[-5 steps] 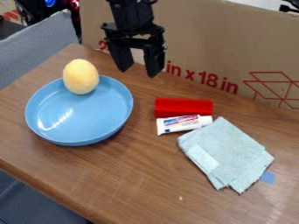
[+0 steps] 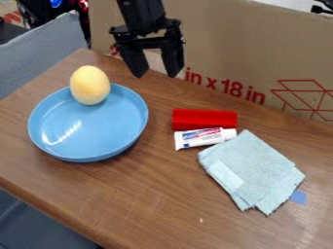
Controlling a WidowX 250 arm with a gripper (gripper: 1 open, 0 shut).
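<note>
My black gripper [image 2: 155, 66] hangs in the upper middle, above the table and in front of the cardboard, with its two fingers spread and nothing seen between them. A blue plate [image 2: 73, 136] sits at the left, with a pale yellow egg-shaped object [image 2: 90, 85] at its back edge. A red cylinder [image 2: 202, 119] lies right of the plate, with a white toothpaste tube [image 2: 204, 137] just in front of it. A folded light blue cloth [image 2: 254, 170] lies at the right.
A cardboard panel [image 2: 260, 58] stands along the back of the wooden table [image 2: 156, 204]. A grey edge borders the table at the left. The front middle of the table is clear.
The gripper is now slightly higher and slightly left of where it was. The objects on the table have not moved.
</note>
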